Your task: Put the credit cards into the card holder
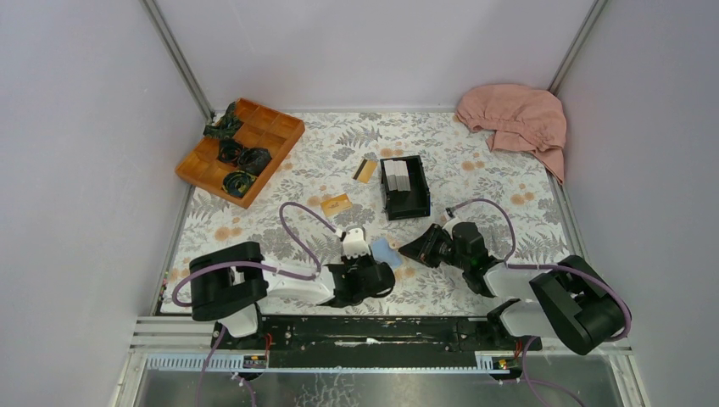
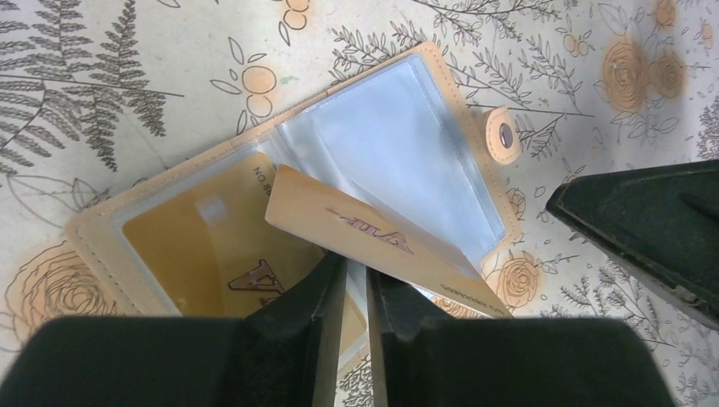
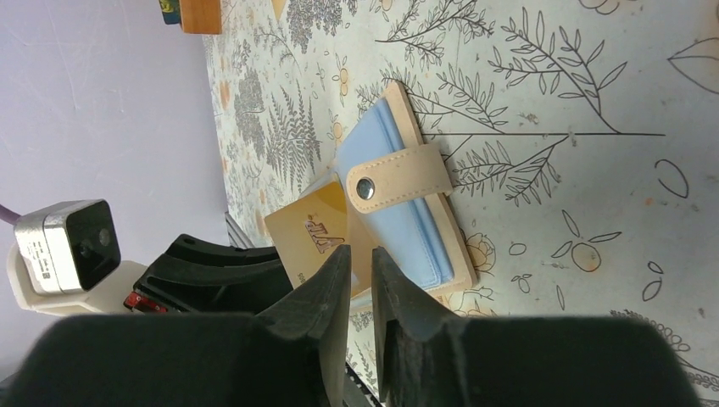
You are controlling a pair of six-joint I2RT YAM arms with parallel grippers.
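Observation:
The card holder (image 1: pixel 387 253), beige-edged with pale blue pockets, lies between my two arms. In the left wrist view it is spread open; a gold card (image 2: pixel 191 246) lies flat in one pocket. A second gold card (image 2: pixel 356 225) stands tilted over the holder's middle, right at the tips of my left gripper, whose fingers have a narrow gap. How firmly they grip it is hidden. My right gripper is nearly closed just to the right of the holder, nothing clearly visible between its fingers. Two more cards lie on the table: one orange (image 1: pixel 337 204), one striped (image 1: pixel 365 170).
Behind the holder stands a black box (image 1: pixel 408 205) with white items inside. An orange divided tray (image 1: pixel 273 134) with dark bundles is at the back left. A pink cloth (image 1: pixel 517 119) lies back right. The table's right side is mostly clear.

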